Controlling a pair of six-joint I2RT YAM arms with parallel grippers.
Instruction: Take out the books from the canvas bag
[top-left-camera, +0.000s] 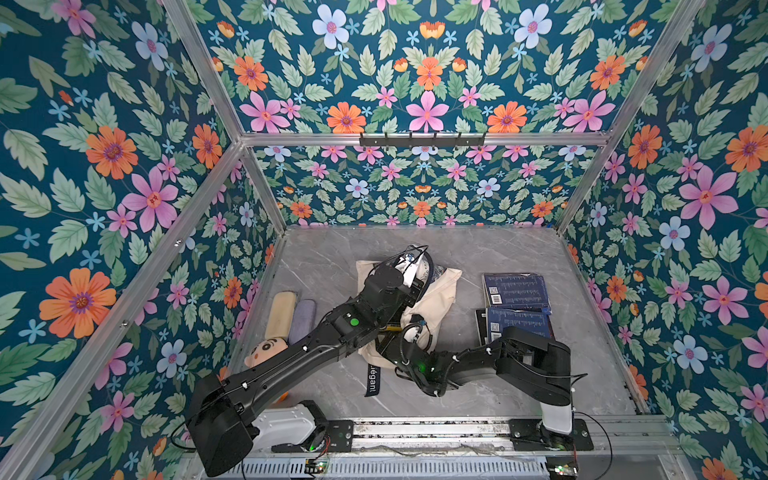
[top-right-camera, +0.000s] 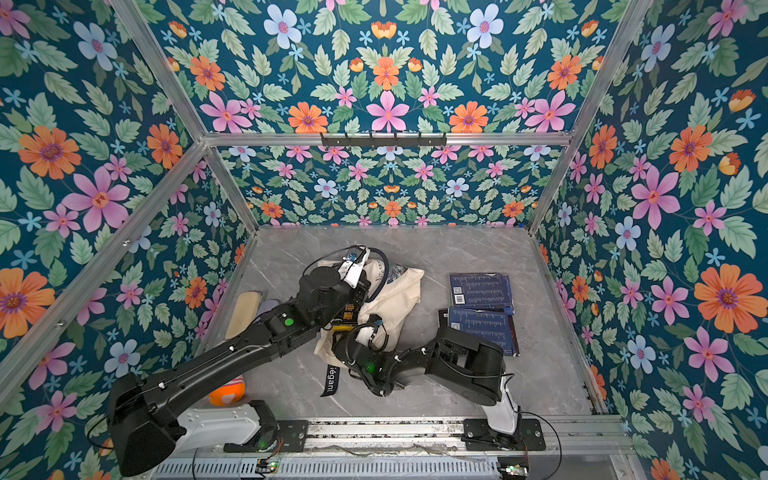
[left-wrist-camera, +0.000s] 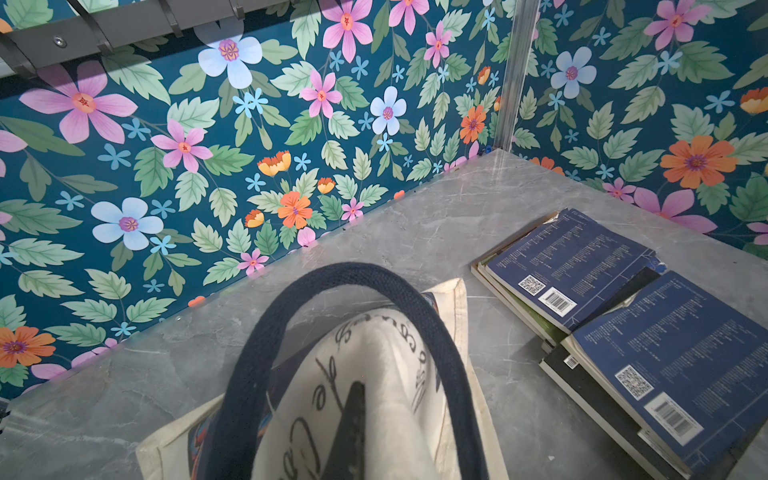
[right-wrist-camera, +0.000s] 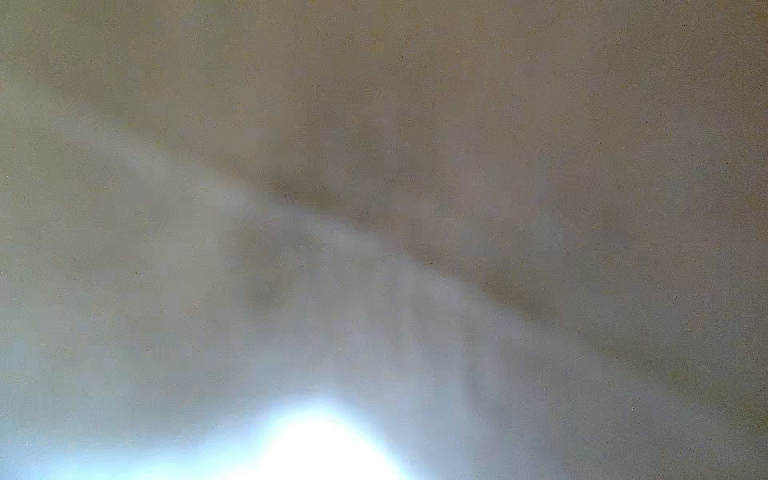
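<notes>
The cream canvas bag (top-left-camera: 440, 296) lies in the middle under both arms, its navy handle (left-wrist-camera: 336, 272) arched in the left wrist view. My left gripper (top-left-camera: 412, 284) is over the bag's upper part, shut; its fingers are largely hidden in the bag's fabric. My right gripper (top-left-camera: 396, 336) is down at the bag's near part, whether open or shut is not visible; the right wrist view shows only blurred pale surface. Dark blue books (top-left-camera: 512, 289) (left-wrist-camera: 672, 360) lie stacked on the right, outside the bag. A yellow-and-black item shows in the bag beneath the arms.
A beige cylinder (top-left-camera: 280, 316), a lilac one, a doll's head (top-left-camera: 264, 352) and an orange object (top-right-camera: 226, 392) lie at the left. The grey floor (top-left-camera: 520, 248) is clear at the back and front right.
</notes>
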